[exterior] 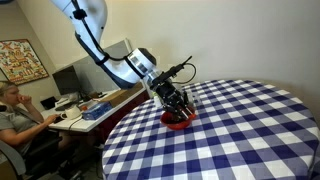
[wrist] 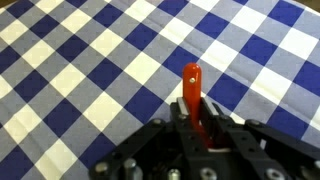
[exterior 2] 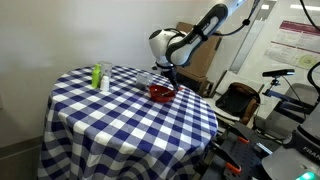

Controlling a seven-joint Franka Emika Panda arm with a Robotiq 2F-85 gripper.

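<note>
A red bowl-like object (exterior: 178,122) is over the near-middle of the checkered table in exterior view 1, partly hidden by my gripper (exterior: 183,112). From exterior view 2 the same red object (exterior 2: 160,93) shows as a wide, shallow shape below the arm. Up close in the wrist view, a narrow orange-red part (wrist: 192,82) stands out between the fingers of my gripper, which is shut on it. Whether the object rests on the cloth or hangs just above it, I cannot tell.
A green bottle (exterior 2: 96,76) and a white bottle (exterior 2: 105,84) stand toward the table's far side, with clear containers near them. Much of the checkered tablecloth (exterior: 250,125) is bare. A person (exterior: 18,115) sits left of the table, by a desk.
</note>
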